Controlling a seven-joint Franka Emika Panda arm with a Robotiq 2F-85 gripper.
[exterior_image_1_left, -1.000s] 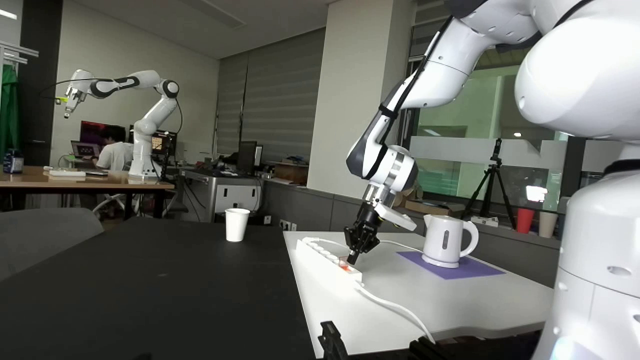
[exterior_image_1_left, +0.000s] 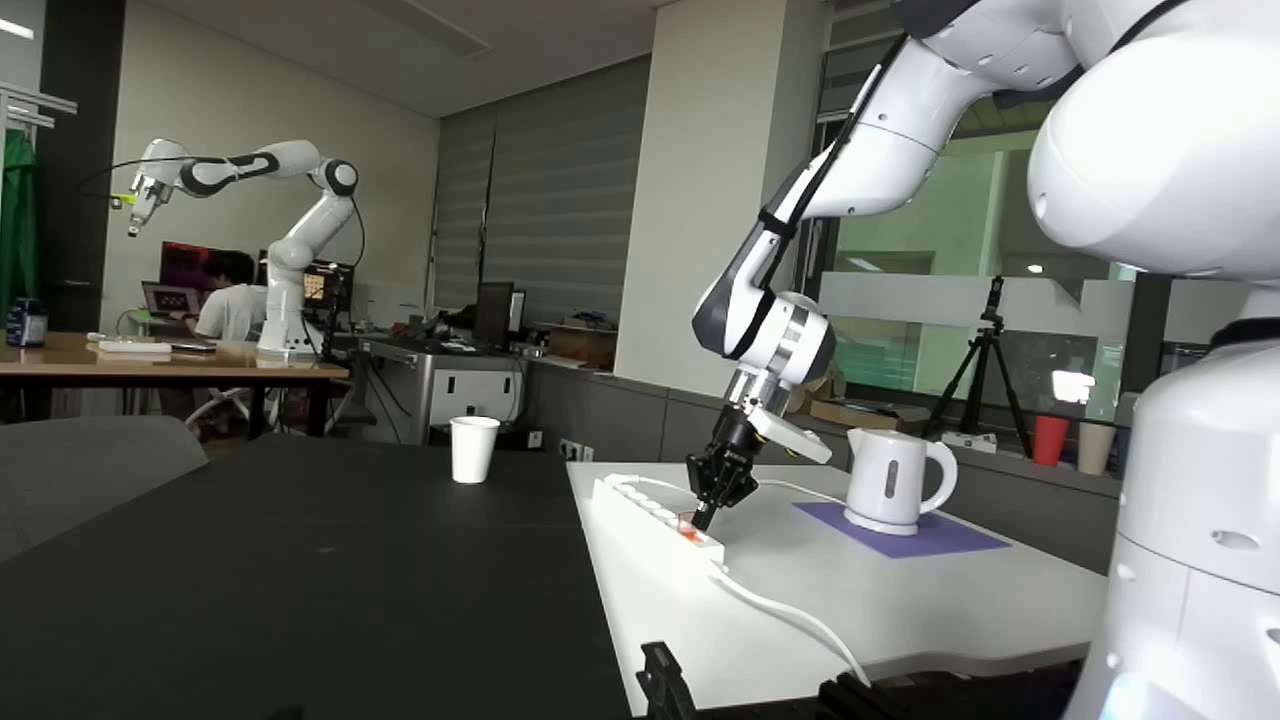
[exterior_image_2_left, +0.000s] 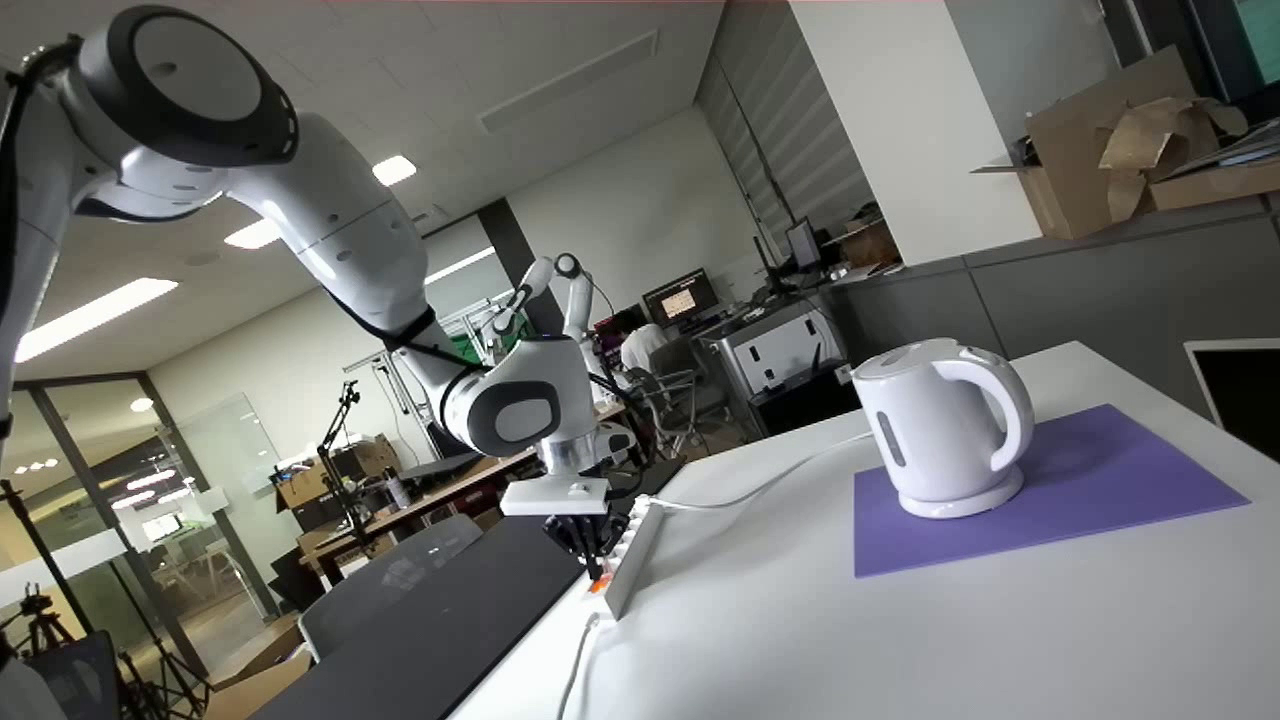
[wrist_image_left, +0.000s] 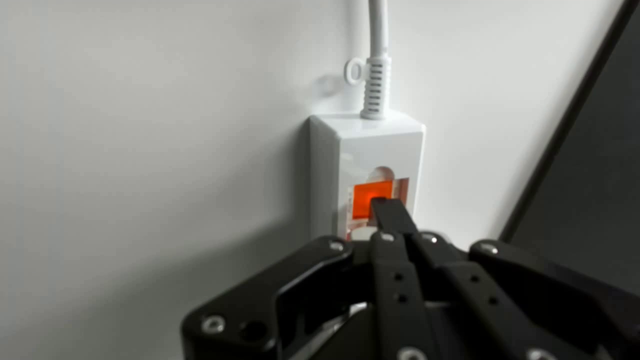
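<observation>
A white power strip (exterior_image_1_left: 659, 522) lies along the left edge of the white table, its cord running off from the near end. The wrist view shows the orange switch (wrist_image_left: 370, 198) on the end of the strip, lit orange. My gripper is shut with nothing showing between its fingers. Its tips overlap the lower right of the switch in that view; whether they press on it I cannot tell. Exterior view 2 has the gripper (exterior_image_2_left: 594, 576) pointing down at the strip's switch end. The rest of the strip is hidden below the gripper in the wrist view.
A white kettle (exterior_image_1_left: 888, 480) stands upright on a purple mat (exterior_image_2_left: 1152, 486) at the table's other side. A white paper cup (exterior_image_1_left: 473, 449) sits on the black table. Open white tabletop (exterior_image_2_left: 816, 636) lies between strip and mat.
The gripper has stayed in place, its tips at the strip's switch. Strip, kettle and cup stay in place.
</observation>
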